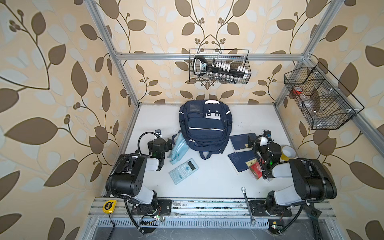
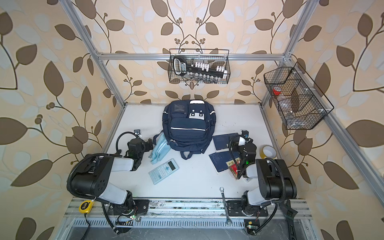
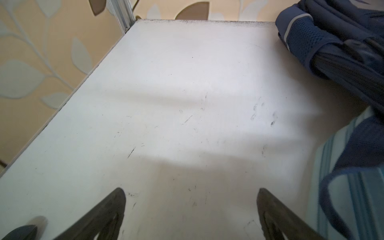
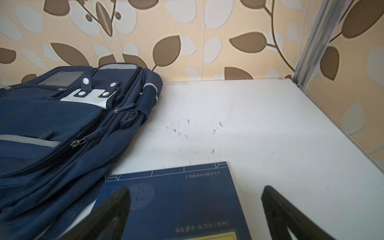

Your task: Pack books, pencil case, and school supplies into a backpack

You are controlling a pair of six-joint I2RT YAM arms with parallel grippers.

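Note:
A navy backpack (image 1: 204, 124) (image 2: 188, 124) lies at the back middle of the white table. Left of it is a light blue striped pencil case (image 1: 178, 150) (image 3: 356, 180), with a light blue calculator (image 1: 183, 171) in front. Two navy books (image 1: 240, 162) (image 4: 172, 204) lie at the right, with smaller red and cream items (image 1: 256, 170) on the nearer one. My open left gripper is beside the pencil case, empty. My open right gripper is above the books, nothing between its fingers.
A yellow round object (image 2: 268, 152) sits at the right edge. A wrench (image 1: 248, 206) lies at the front rail. Wire baskets (image 1: 219, 68) hang on the back and right frame. Bare table shows at the back left and back right.

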